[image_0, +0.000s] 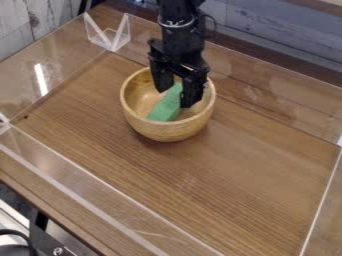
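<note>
A wooden bowl (139, 124) sits on the wooden table (171, 200), a green oblong object (166, 108) lying inside it. My black gripper (174, 82) hangs over the back of the bowl, its fingers pointing down and standing open. The fingertips are near the upper part of the green object; whether they touch it is hard to tell.
A clear plastic container (107, 31) stands at the back left. A dark round item (14, 243) is at the lower left edge. The front and right of the table are clear.
</note>
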